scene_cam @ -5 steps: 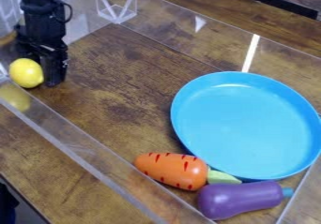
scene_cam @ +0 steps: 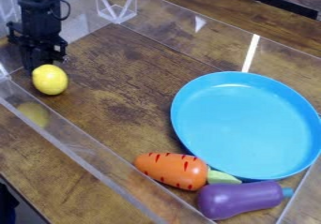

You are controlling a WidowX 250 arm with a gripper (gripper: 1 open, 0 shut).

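Observation:
My dark gripper (scene_cam: 38, 52) is at the far left, low by the clear tray wall, directly behind a yellow round object (scene_cam: 51, 79), which partly hides its fingertips; I cannot tell how far apart they are. A blue plate (scene_cam: 245, 125) lies on the right. An orange toy carrot (scene_cam: 174, 170) and a purple toy eggplant (scene_cam: 238, 200) lie below it at the front.
Clear plastic walls (scene_cam: 100, 157) border the wooden surface. The middle and back of the surface (scene_cam: 131, 78) are free.
The yellow object has moved right and slightly down, away from the left wall. My gripper has shifted a little and sits behind it.

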